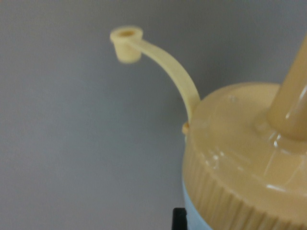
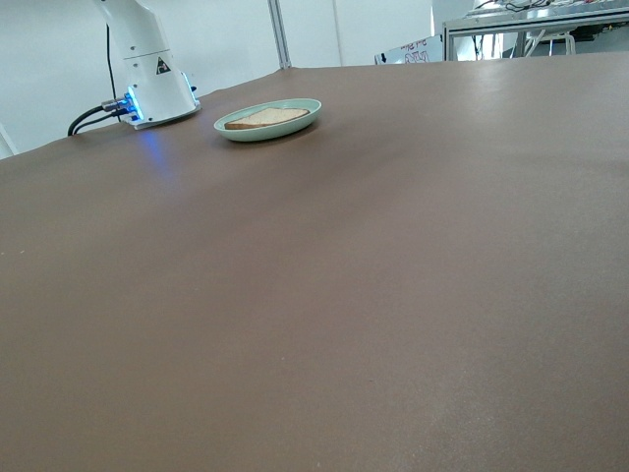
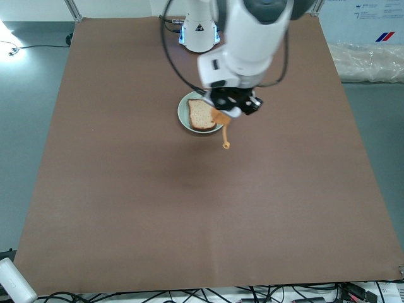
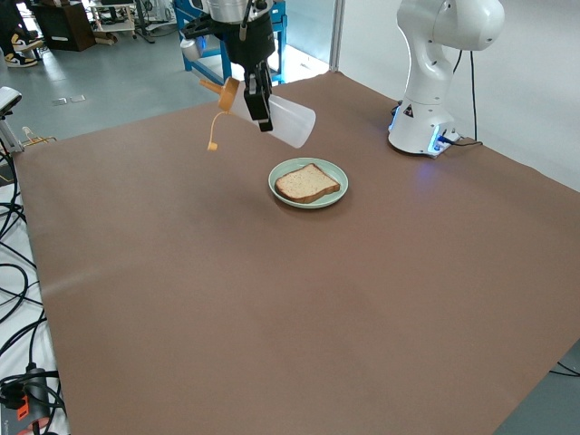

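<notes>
A slice of bread (image 4: 306, 183) lies on a pale green plate (image 4: 331, 199), also seen in the top view as bread (image 2: 263, 117) on its plate (image 2: 295, 104). My black gripper (image 4: 258, 104) hangs above the table beside the plate, shut on a squeeze bottle (image 4: 290, 121) with a translucent white body and an orange cap. The bottle is held tilted sideways, its tethered nozzle tip dangling. In the wrist view the orange cap (image 1: 235, 158) fills the right side, the small tip (image 1: 127, 48) hanging on its strap.
The brown table (image 3: 208, 202) is clear apart from the plate. A white robot arm base (image 4: 421, 127) stands at the back of the table. Cables run along one table edge.
</notes>
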